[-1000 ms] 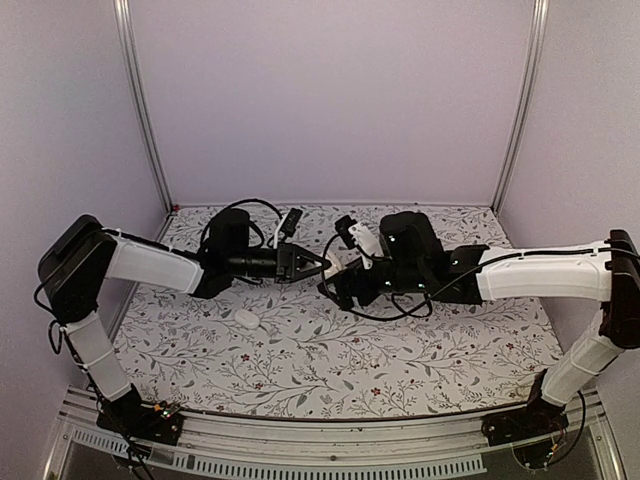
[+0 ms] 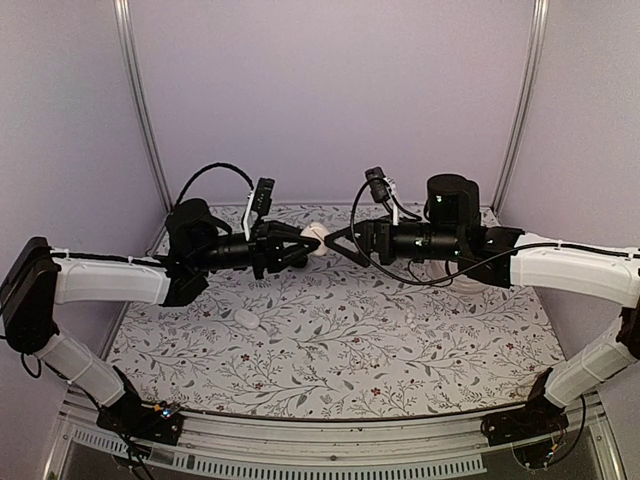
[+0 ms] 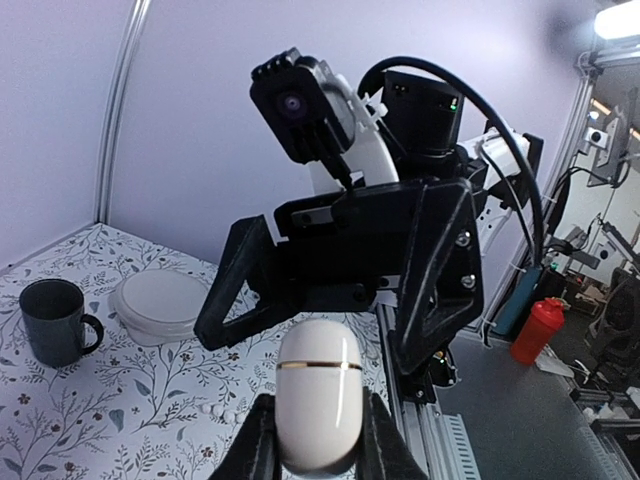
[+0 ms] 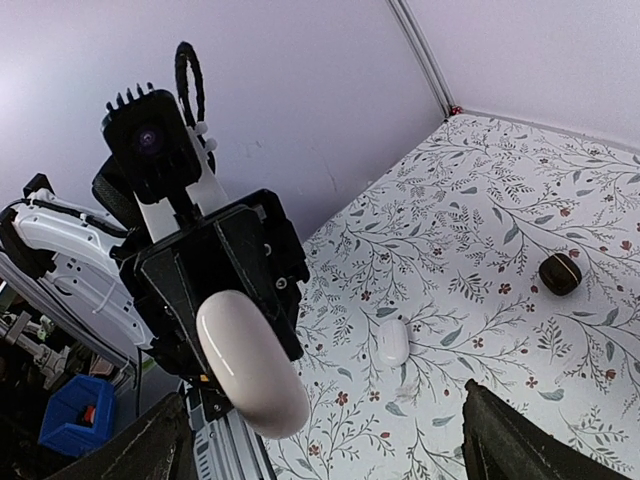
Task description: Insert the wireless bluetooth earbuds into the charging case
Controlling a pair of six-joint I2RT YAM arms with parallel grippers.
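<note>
My left gripper (image 2: pixel 300 245) is shut on the white charging case (image 3: pixel 319 400), held up in mid-air with a thin seam across it. In the top view my right gripper (image 2: pixel 345 243) is at the case's right side, its open fingers either side of it or just short of it; the right wrist view shows the case (image 4: pixel 250 360) between and beyond those fingertips. A small white object (image 4: pixel 393 342) lies on the table at the left, perhaps an earbud or its holder; I cannot tell.
A dark round object (image 4: pixel 559 272) lies on the flowered table. A dark mug (image 3: pixel 52 320) and a white lidded container (image 3: pixel 160 300) stand behind the right arm. The front middle of the table is mostly clear.
</note>
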